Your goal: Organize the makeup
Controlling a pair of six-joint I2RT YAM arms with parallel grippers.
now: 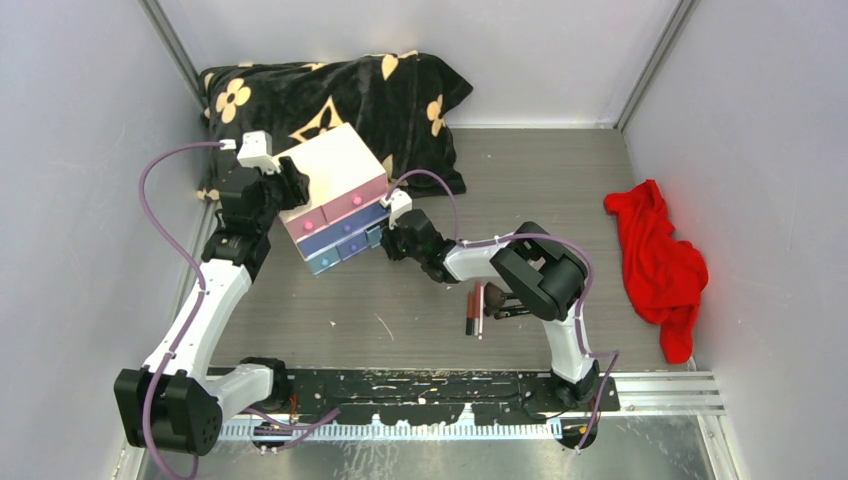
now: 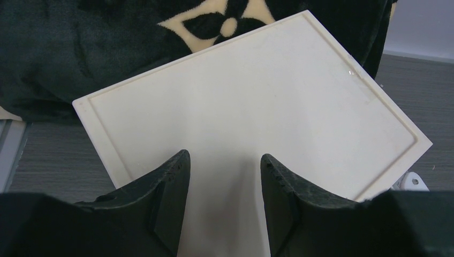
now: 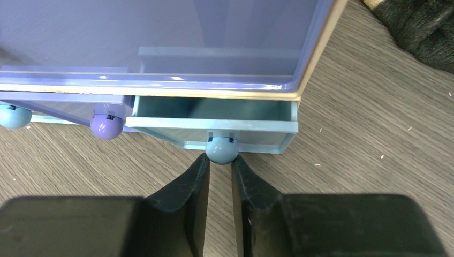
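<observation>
The drawer cabinet stands at an angle on the floor, with a white top and pink, purple and blue drawers. Its bottom right light-blue drawer is partly pulled out. The round knob of that drawer sits between the close-set fingertips of my right gripper, which is shut on it. Over the left end of the white top is my left gripper, its fingers apart and nothing held between them. Makeup brushes and slim sticks lie to the front right of the cabinet, partly beneath the right arm.
Behind the cabinet lies a dark flower-patterned cushion. A red cloth rests by the right wall. Bare floor stretches between the cushion and that cloth, and more lies in front of the cabinet.
</observation>
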